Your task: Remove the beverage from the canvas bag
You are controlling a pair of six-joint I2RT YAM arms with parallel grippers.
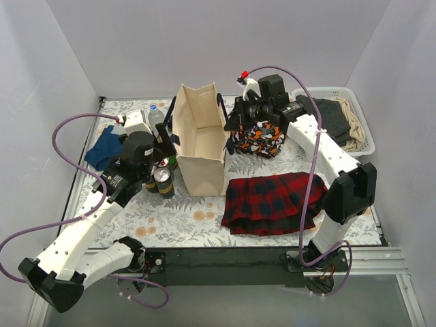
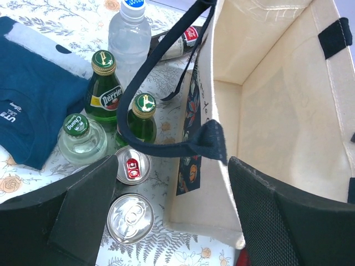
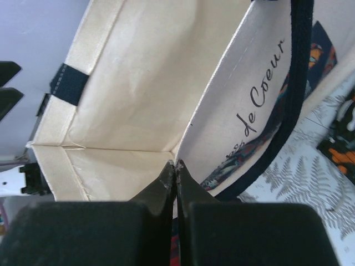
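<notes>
The canvas bag (image 1: pixel 203 174) stands upright with its mouth toward the top camera; its visible inside looks empty. In the right wrist view my right gripper is shut on the bag's rim, beside the dark handle (image 3: pixel 291 108). On the bag's other side my left gripper stands open, the near bag wall passing between its fingers and the left handle (image 2: pixel 166 148) looping across. Drinks stand outside the bag on its left: green bottles (image 2: pixel 104 91), a clear bottle (image 2: pixel 83 144), a water bottle (image 2: pixel 128 41), a cola bottle (image 2: pixel 176 47) lying down, and cans (image 2: pixel 130 218).
A teal cloth (image 1: pixel 104 148) lies at the left. Right of the bag are a red plaid cloth (image 1: pixel 272 197) and a patterned cloth (image 1: pixel 259 142). A white basket (image 1: pixel 368 139) holding folded cloths stands at the back right. The front left table is fairly clear.
</notes>
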